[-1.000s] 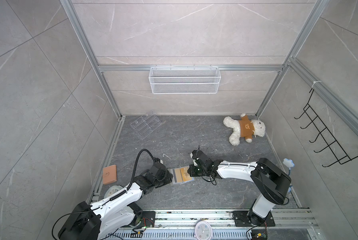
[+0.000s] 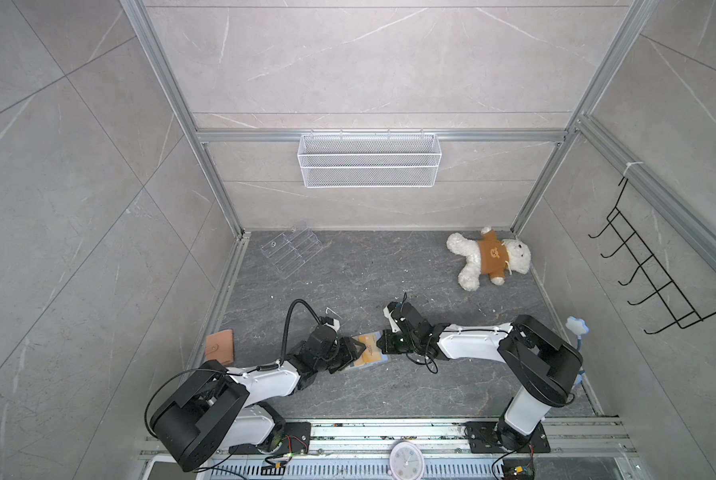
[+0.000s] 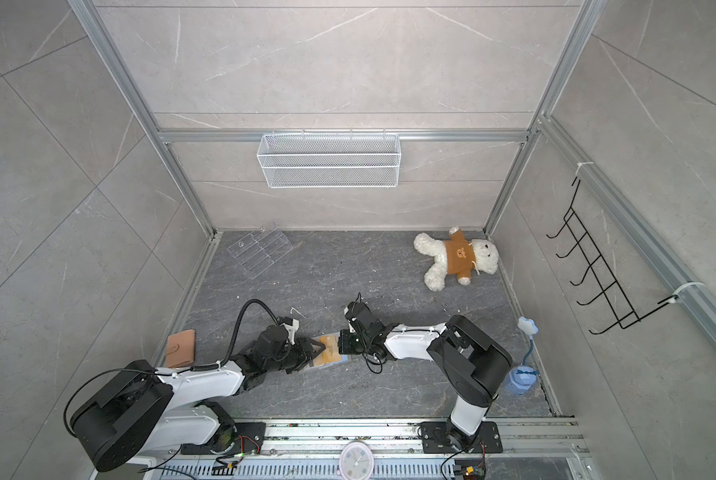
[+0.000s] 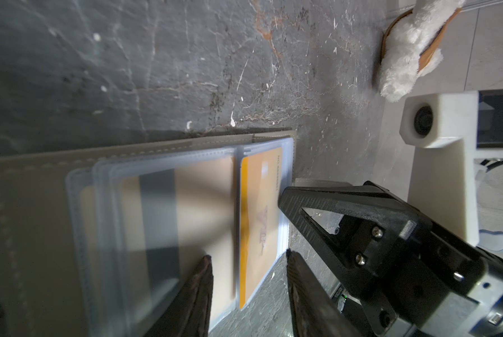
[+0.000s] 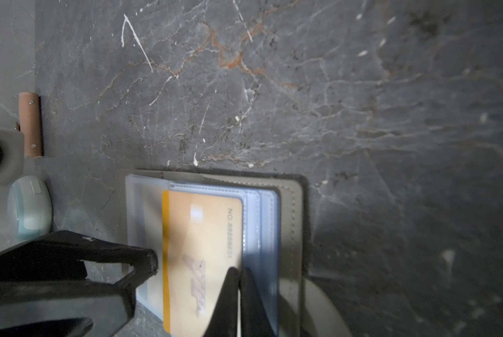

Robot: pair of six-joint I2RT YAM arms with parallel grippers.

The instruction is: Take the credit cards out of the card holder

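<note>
An open card holder [image 4: 35, 185] with clear sleeves lies flat between the grippers. A beige card with a yellow stripe shows in its top sleeve, with striped cards [image 4: 158, 219] beside it in the left wrist view. My left gripper is open above the sleeves, its fingers at the lower edge of that view either side of the yellow-striped card's edge area. My right gripper is shut at the card's side near the sleeve edges; whether anything thin is between its tips cannot be told.
A plush bear [image 2: 492, 256] lies back right, a clear divided organiser [image 2: 291, 249] back left, and a brown leather item [image 2: 218, 349] at the left. A white mesh basket [image 2: 369, 160] and black hook rack [image 2: 653, 280] hang on the walls. The middle back of the table is clear.
My left gripper has moved right, over the card holder, its arm changing pose. The right gripper has shifted only slightly.
</note>
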